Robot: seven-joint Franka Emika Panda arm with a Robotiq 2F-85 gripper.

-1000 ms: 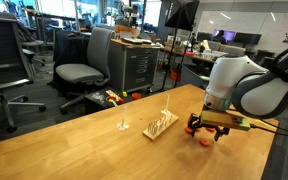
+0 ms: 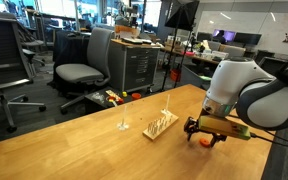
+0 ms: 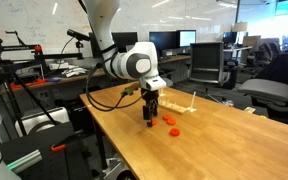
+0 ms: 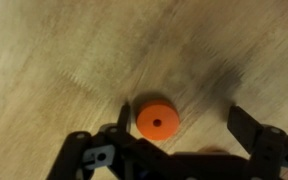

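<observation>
An orange disc [image 4: 158,120] with a small dark hole in its centre lies flat on the wooden table. My gripper is open above it in the wrist view. The disc sits within the span of the fingers, close to the left one, with a wide gap to the right one. In exterior view 1 the gripper [image 2: 208,127] hangs low at the table's right side, just over the orange disc [image 2: 206,142]. Exterior view 2 shows the orange disc [image 3: 174,132] and another orange disc [image 3: 170,120] lying near the gripper.
A wooden rack with upright pegs [image 2: 160,124] stands left of the arm, with a taller white stick behind it. Coloured items [image 2: 113,97] lie at the table's back edge. An office chair [image 2: 82,73] is behind. The table's left part is clear.
My gripper has come down closer to the table above the orange disc. The rack has stayed where it was.
</observation>
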